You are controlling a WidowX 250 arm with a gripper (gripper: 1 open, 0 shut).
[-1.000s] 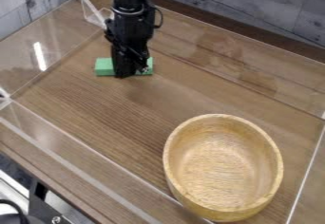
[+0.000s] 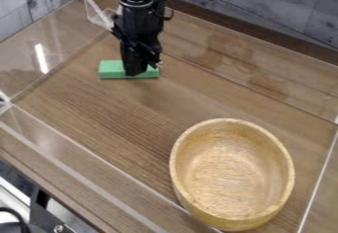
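The black gripper (image 2: 134,57) hangs from the arm at the upper middle, just over a green rectangular block (image 2: 114,69) lying on the wooden table. Its tip overlaps the block's upper part from this view. The gripper looks shut, with nothing clearly visible between its fingers; whether it touches the block cannot be told.
A round tan bowl (image 2: 231,212) sits at the lower right. The wooden table (image 2: 106,123) is otherwise clear through the middle and left. A grey wall stands at the back, and cables lie off the lower left edge.
The gripper has risen slightly, uncovering more of the green block, which lies in about the same place.
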